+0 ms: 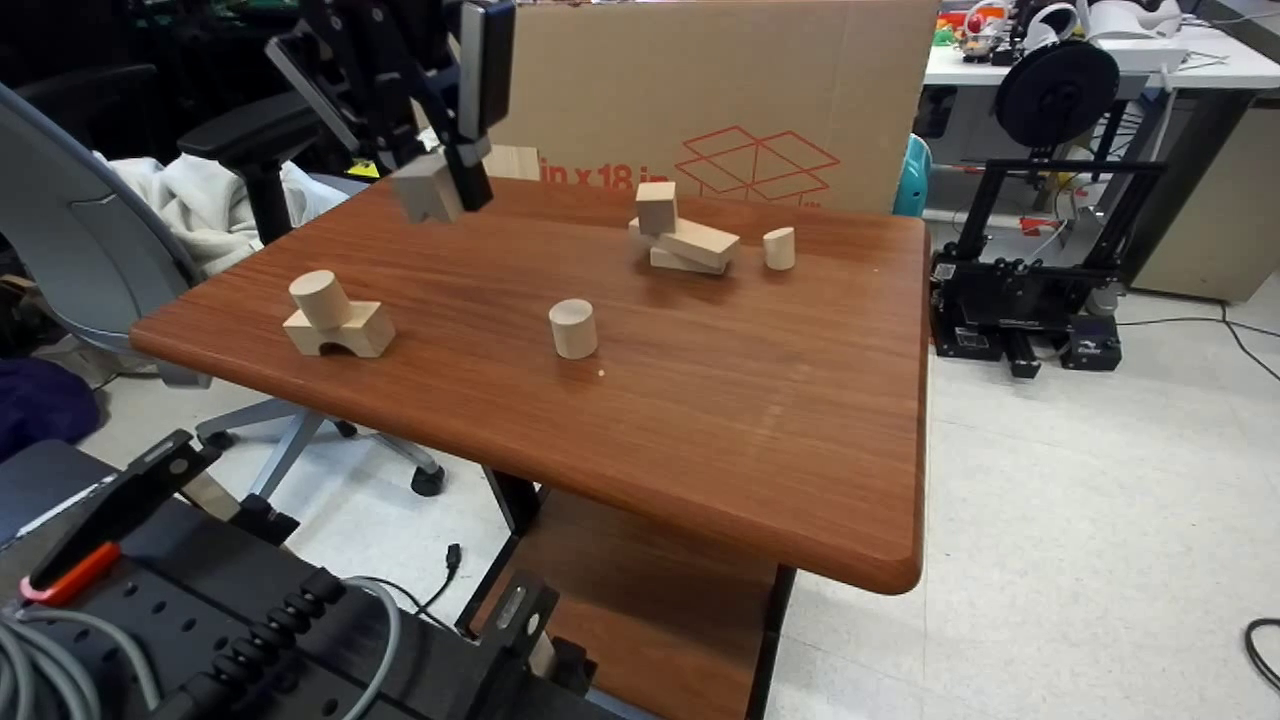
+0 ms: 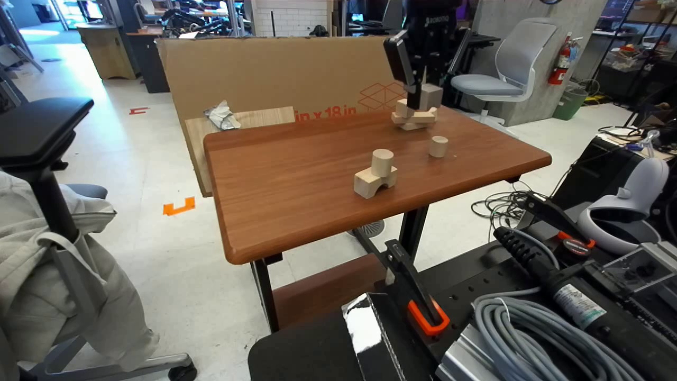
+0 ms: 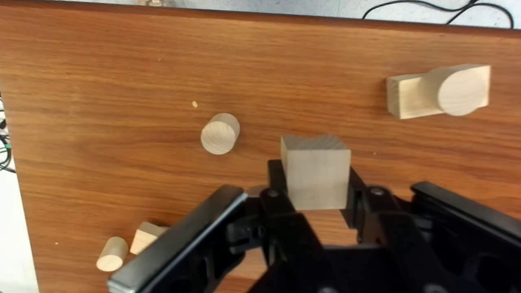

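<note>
A pale wooden cube (image 3: 320, 178) is held between the fingertips of my gripper, which is shut on it high over the table. In exterior view 1 the gripper (image 1: 420, 180) and the cube (image 1: 428, 188) hang above the table's back left part. A lone upright wooden cylinder (image 1: 573, 330) stands near the table's middle. To its left, another cylinder (image 1: 319, 299) rests on top of an arch block (image 1: 341, 332). Toward the back, a small block (image 1: 656, 208) sits on stacked flat blocks (image 1: 699, 244), with a slant-topped cylinder (image 1: 779, 248) beside them.
The brown tabletop (image 1: 768, 444) is bare across its front right. A large cardboard sheet (image 1: 720, 72) stands behind its back edge. A grey chair (image 1: 90, 228) is close to the left side.
</note>
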